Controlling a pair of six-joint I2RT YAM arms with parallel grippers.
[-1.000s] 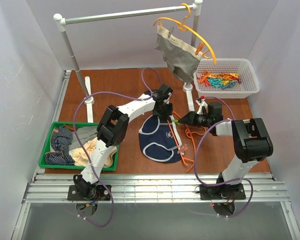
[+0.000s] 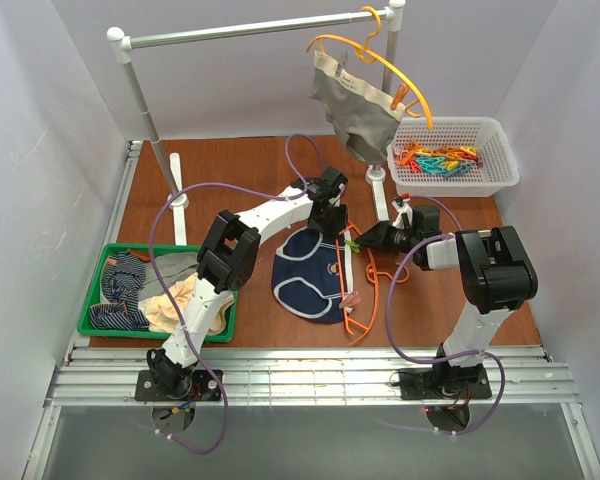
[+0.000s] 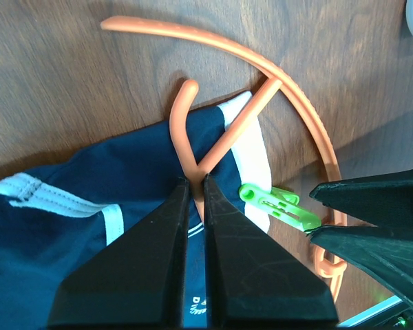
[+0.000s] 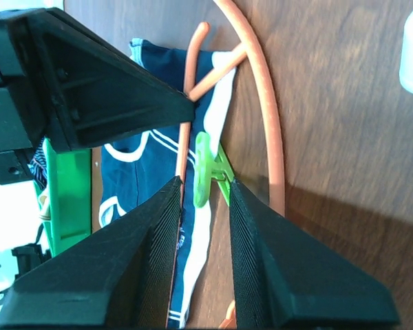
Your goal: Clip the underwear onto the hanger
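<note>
Navy underwear with white trim [image 2: 305, 275] lies on the table. An orange hanger [image 3: 306, 113] lies over and beside its right edge. In the left wrist view my left gripper is shut at the junction of two orange hanger bars. A green clip [image 3: 275, 205] sits on the white band, a pink one [image 2: 349, 300] lower down. My right gripper has its fingers apart around the green clip's end; whether they touch it is unclear.
A hanging rail [image 2: 250, 27] holds grey underwear on a yellow hanger. A white basket of clips [image 2: 490, 170] stands back right, a green bin of clothes [image 2: 85, 315] at left. The table's right front is clear.
The underwear and lying hanger have shifted slightly left at their lower ends. The right arm has moved slightly; the green clip now shows more between the grippers.
</note>
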